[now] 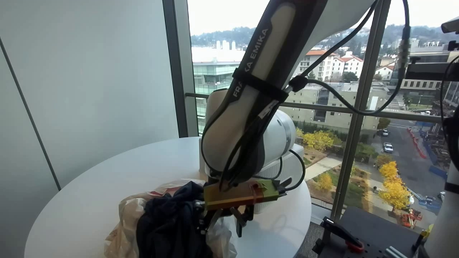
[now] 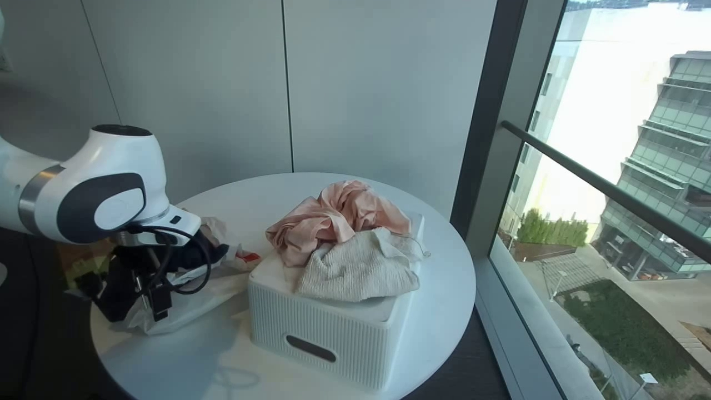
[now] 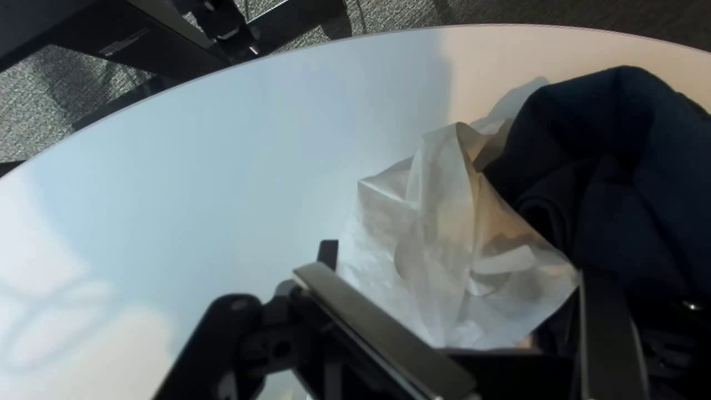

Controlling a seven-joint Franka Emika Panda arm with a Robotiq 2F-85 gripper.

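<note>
A dark navy cloth (image 1: 172, 223) lies bunched in or on a crumpled, translucent plastic bag (image 1: 124, 221) on the round white table (image 1: 90, 189). My gripper (image 1: 221, 225) is low at the bag's side, its fingers apart. From the wrist, a pale flap of the bag (image 3: 426, 246) shows between the two fingers, close to the right finger (image 3: 606, 333); the navy cloth (image 3: 620, 173) is beyond that finger. Whether the fingers touch the bag is hard to tell. In exterior view 2 the arm covers most of the cloth and part of the bag (image 2: 200, 306).
A ribbed white box (image 2: 320, 333) stands on the table beside the bag. On its top lie a pink cloth (image 2: 333, 220) and a pale textured cloth (image 2: 363, 266). Bare tabletop (image 3: 233, 160) extends to the left of the bag in the wrist view.
</note>
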